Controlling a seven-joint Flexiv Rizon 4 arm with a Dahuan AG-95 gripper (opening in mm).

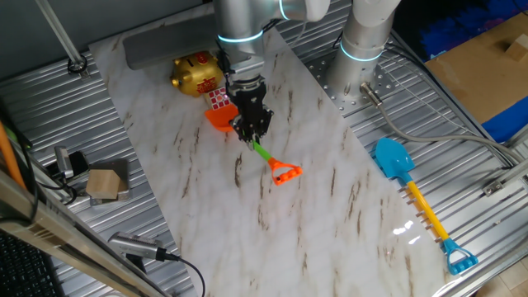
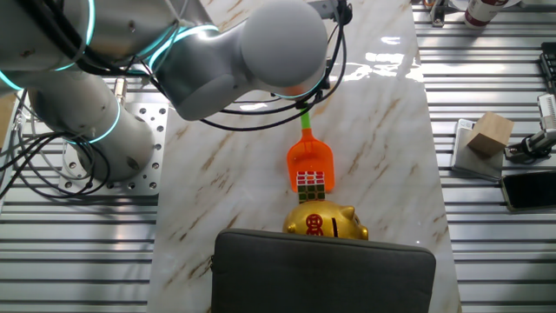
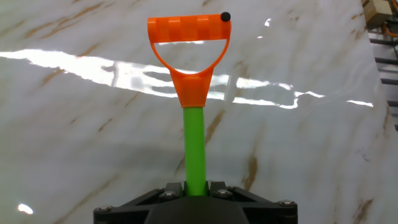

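Note:
A toy shovel with an orange blade (image 2: 310,163), a green shaft (image 3: 194,140) and an orange D-shaped grip (image 3: 189,28) is on or just above the marble-patterned board. My gripper is shut on the green shaft, one finger against each side; the grip end sticks out ahead of it in the wrist view. In exterior view 1 the gripper (image 1: 253,140) covers the middle of the shovel. A Rubik's cube (image 2: 310,187) stands at the blade's front edge; whether it rests on the blade or just touches it I cannot tell.
Close behind the cube sits a gold piggy bank (image 2: 328,220), with a dark grey case (image 2: 321,274) beyond it. A blue and yellow shovel (image 1: 421,202) lies on the slatted table beside the board. The near part of the marble board (image 1: 305,239) is clear.

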